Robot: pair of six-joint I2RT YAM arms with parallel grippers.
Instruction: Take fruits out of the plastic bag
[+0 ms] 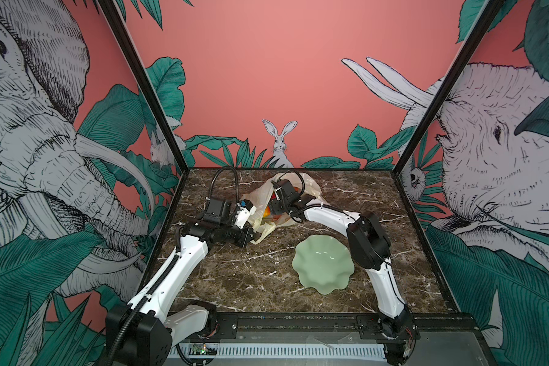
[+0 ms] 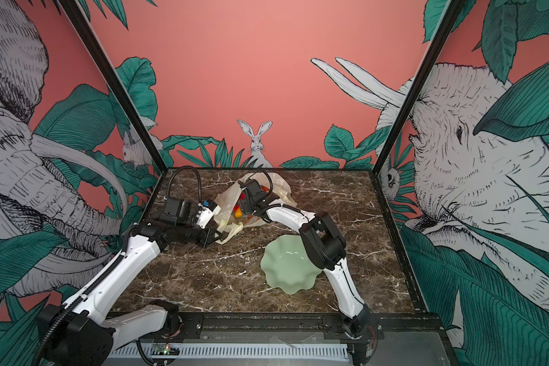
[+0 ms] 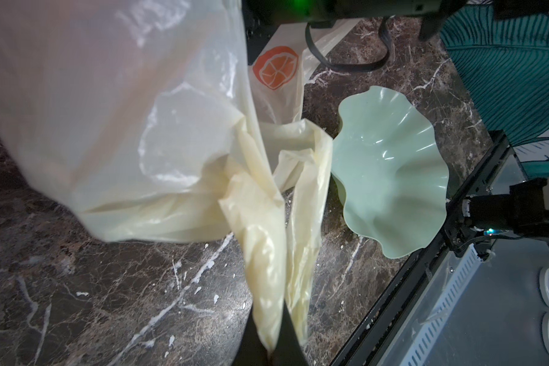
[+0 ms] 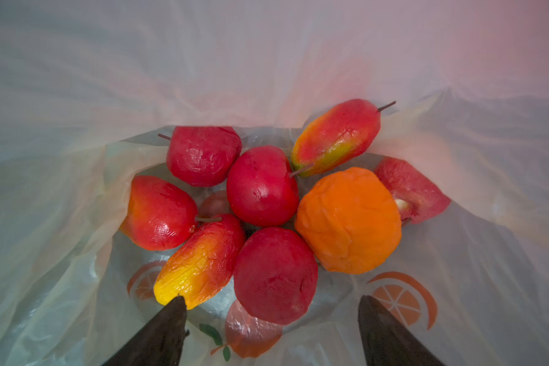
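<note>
A cream plastic bag [image 1: 307, 183] lies at the back centre, its mouth open. My left gripper is shut on its twisted handle [image 3: 262, 262], pulling it toward the left front. My right gripper stands open over the fruits inside. These include several red fruits [image 4: 262, 186], an orange fruit [image 4: 347, 219], red-yellow fruits [image 4: 198, 262] and a partly hidden pink-red fruit [image 4: 411, 189] at the right.
A pale green wavy plate [image 1: 322, 263] sits empty at the front right. The marble tabletop [image 1: 238, 280] is clear at front left and far right. The right arm passes just behind the plate's right side.
</note>
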